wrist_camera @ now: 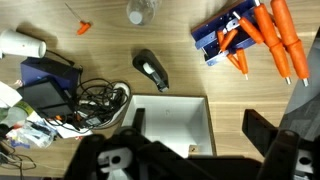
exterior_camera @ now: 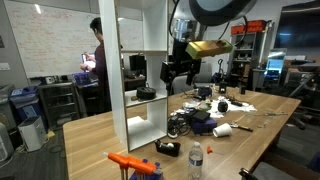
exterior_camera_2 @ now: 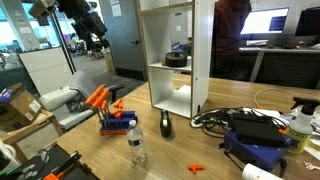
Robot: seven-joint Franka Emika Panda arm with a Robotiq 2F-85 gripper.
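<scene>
My gripper (exterior_camera: 180,76) hangs high above the table, near the white shelf (exterior_camera: 118,75), with its fingers spread apart. In the wrist view its black fingers (wrist_camera: 262,131) show at the lower edge, wide apart and with nothing between them. Below lies a black elongated object (wrist_camera: 150,68) on the wooden table, seen also in exterior view 2 as a dark upright-looking thing (exterior_camera_2: 166,125). A clear bottle (exterior_camera_2: 137,138) stands near it. Orange-handled tools (wrist_camera: 278,35) sit in a blue holder (exterior_camera_2: 118,124). A round black item (exterior_camera_2: 176,59) rests on a shelf level.
Black cables (wrist_camera: 100,100), a dark box on a blue one (exterior_camera_2: 258,138), a white cup (wrist_camera: 22,43) and a spray bottle (exterior_camera_2: 301,122) crowd one side. A small red object (exterior_camera_2: 196,168) lies in front. Bare tabletop shows near the shelf. A person (exterior_camera: 98,50) stands behind.
</scene>
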